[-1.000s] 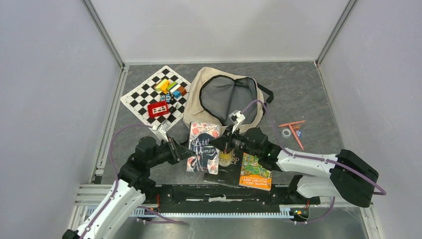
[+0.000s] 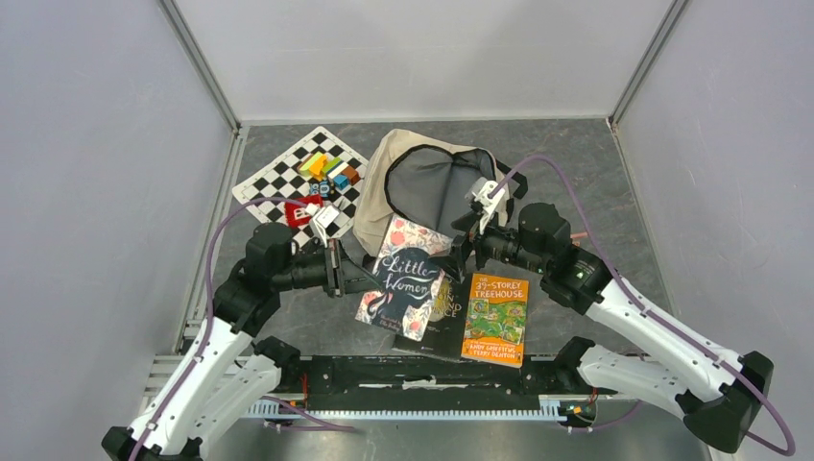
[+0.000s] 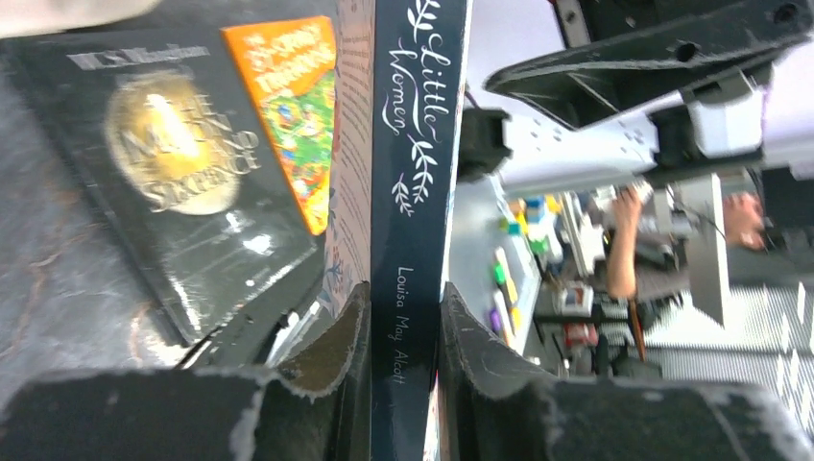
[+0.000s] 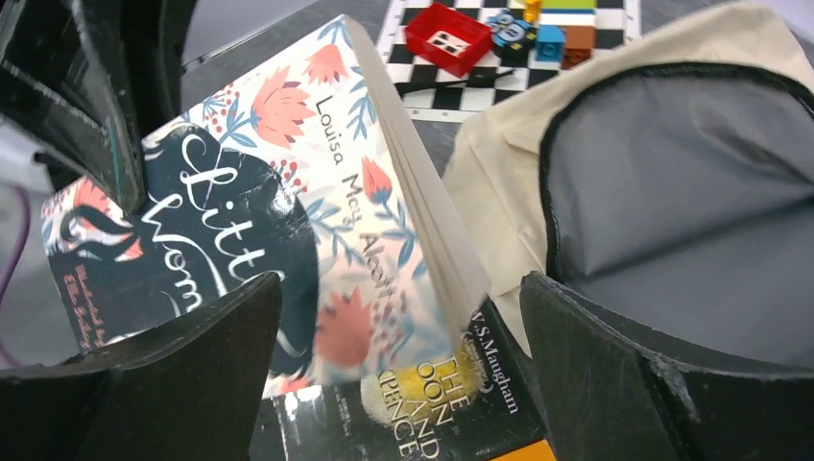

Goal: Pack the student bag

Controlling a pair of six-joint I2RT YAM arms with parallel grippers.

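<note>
My left gripper is shut on the spine side of the Little Women book [image 2: 408, 269], which has a floral cover with a dark title patch. The book is held above the black Maugham book [image 3: 182, 154] lying on the floor. To the book's right, my right gripper stands open with nothing between its fingers; the Little Women book shows behind its left finger in the right wrist view. Behind both arms lies the beige bag [image 2: 384, 158], its grey inside [image 4: 686, 202] exposed. An orange Treehouse book [image 2: 496, 317] lies beside the black one.
A checkered board [image 2: 274, 182] at the back left carries colored blocks [image 2: 322, 165] and a red box [image 4: 447, 38]. The right arm covers most of the items on the right. Bare grey floor [image 2: 586, 158] shows at the back right.
My right gripper has let go of the Little Women book and is now farther right and farther back. The left gripper keeps the book, now swung and tilted. The bag and lying books stayed put.
</note>
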